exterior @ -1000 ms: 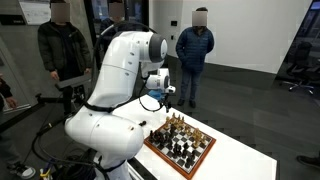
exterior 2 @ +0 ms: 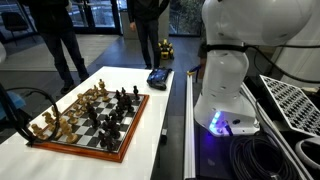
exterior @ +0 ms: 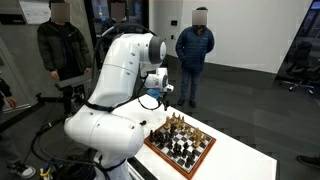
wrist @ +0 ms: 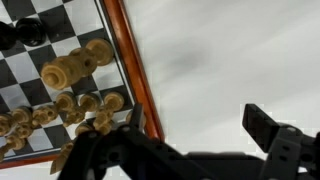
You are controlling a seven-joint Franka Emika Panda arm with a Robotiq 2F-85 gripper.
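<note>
A chessboard with a reddish-brown wooden rim [exterior 2: 90,152] lies on the white table, crowded with tan pieces [exterior 2: 65,128] on one side and black pieces [exterior 2: 108,135] on the other. Seen from the wrist, my gripper is open, with wide-spread dark fingers and only white tabletop between them. The left finger overlaps the view of the board's edge, near a tall tan piece [wrist: 70,68] and a row of smaller ones. In exterior view 1 the arm reaches past the board's far side; its fingers are too small there to make out clearly.
Bare white tabletop [exterior: 236,158] stretches to the right of the board. A dark device [exterior 2: 158,77] lies near a table edge. People stand beyond the table, one in a blue jacket [exterior: 194,45].
</note>
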